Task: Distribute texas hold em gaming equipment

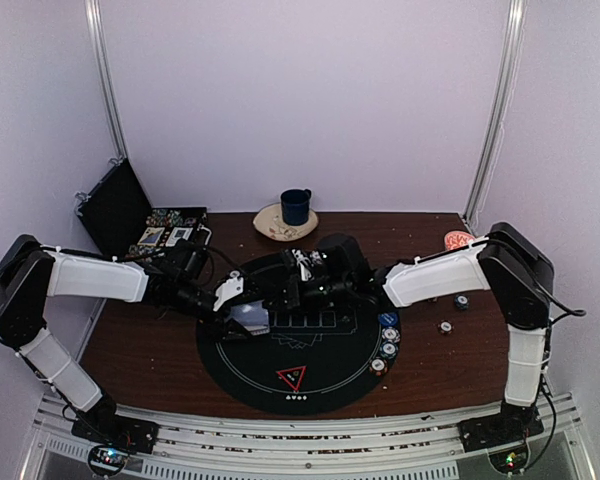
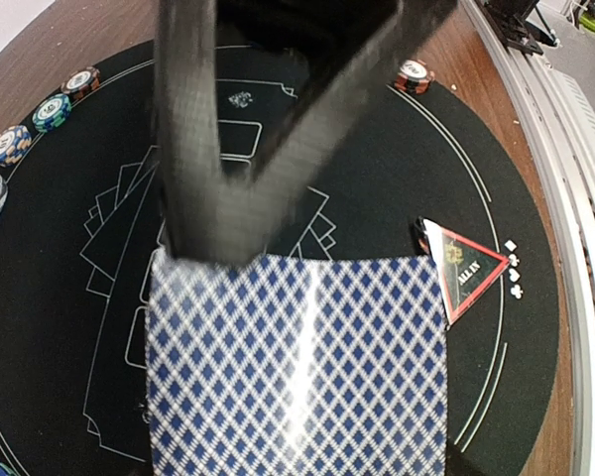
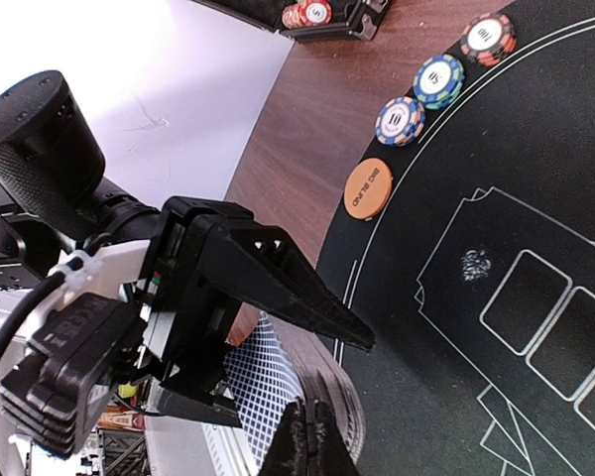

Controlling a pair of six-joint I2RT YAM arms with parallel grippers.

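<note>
A blue-checked card deck (image 2: 296, 367) fills the lower left wrist view, at my left gripper (image 1: 225, 310) over the black poker mat (image 1: 280, 385); in the right wrist view it shows between that gripper's fingers, whose grip I cannot judge. My right gripper is shut, its tips close beside the deck (image 3: 258, 387). A red ALL IN triangle (image 1: 291, 376) lies at the mat's front. Chips (image 3: 437, 79) and an orange BIG BLIND disc (image 3: 367, 189) lie along the mat's rim.
An open chip case (image 1: 165, 220) stands back left, a blue mug (image 1: 295, 205) on a plate (image 1: 270, 225) at the back. Loose chips (image 1: 445, 327) lie right of the mat. The table's front corners are clear.
</note>
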